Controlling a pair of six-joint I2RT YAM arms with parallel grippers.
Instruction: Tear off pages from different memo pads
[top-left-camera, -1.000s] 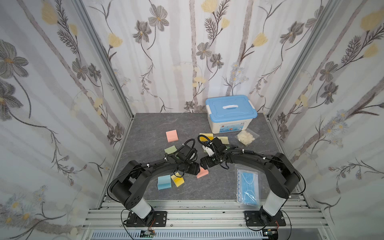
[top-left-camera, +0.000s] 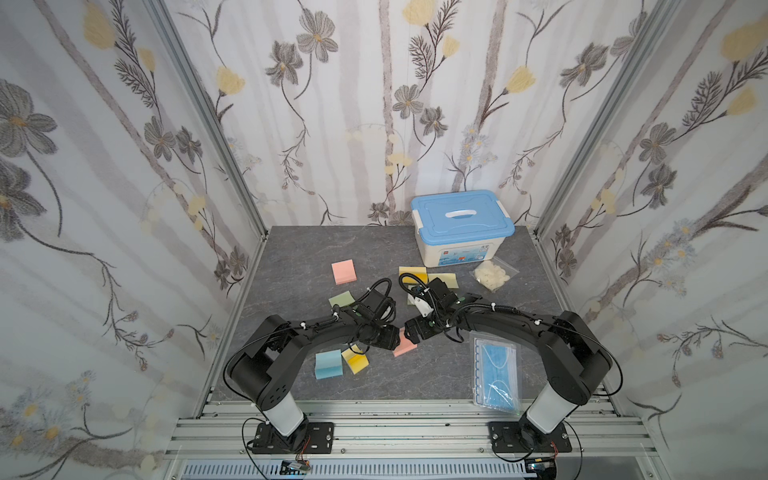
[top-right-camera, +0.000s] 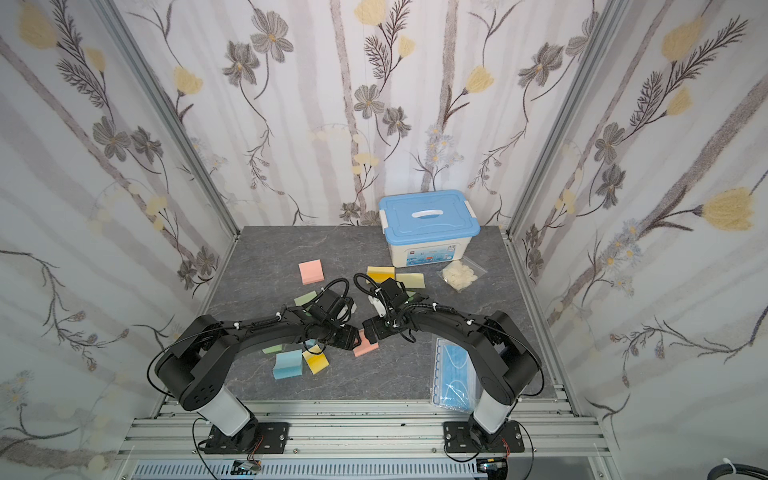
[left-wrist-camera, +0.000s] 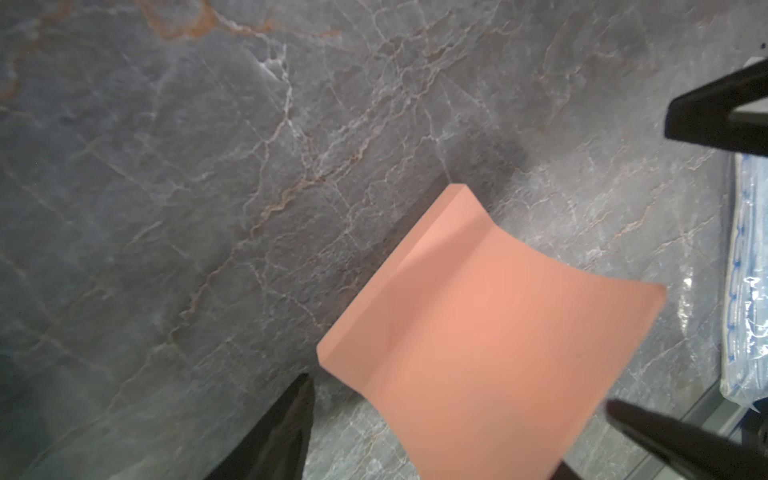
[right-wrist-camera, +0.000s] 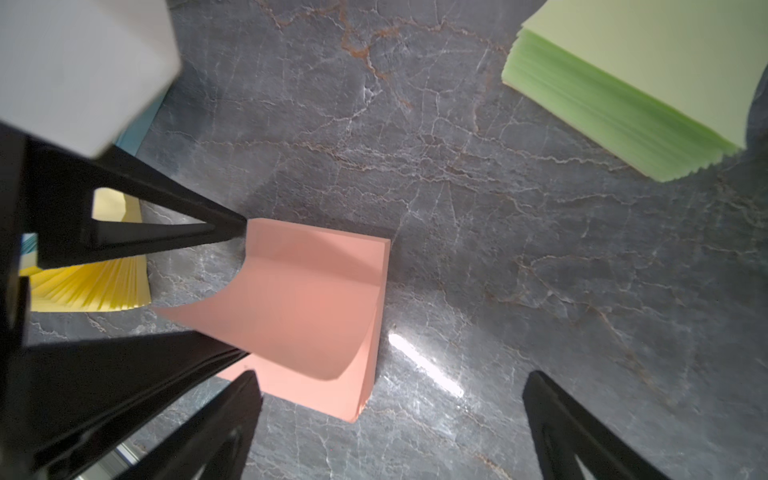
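A pink memo pad (right-wrist-camera: 364, 376) lies on the table between both grippers. Its top page curls up from one glued edge, and in the left wrist view that page (left-wrist-camera: 504, 352) bends toward the camera. My left gripper is open around the raised page, one finger (right-wrist-camera: 152, 376) reaching beneath the sheet and the other beside it. Open as well, my right gripper is over the pad's side, its fingers (right-wrist-camera: 576, 432) wide apart with nothing gripped. In the left wrist view one right finger (left-wrist-camera: 708, 116) shows at upper right, clear of the paper.
Blue (top-left-camera: 328, 365) and yellow (top-left-camera: 356, 360) pads lie left of the pink one. A green pad (right-wrist-camera: 632, 96) sits farther back. Another pink pad (top-left-camera: 344, 272) is at the rear. A lidded box (top-left-camera: 462, 228), a bag (top-left-camera: 492, 276) and a mask packet (top-left-camera: 496, 374) occupy the right.
My right gripper has shifted slightly right and toward the table's front, over the pink pad. The left arm looks almost unmoved.
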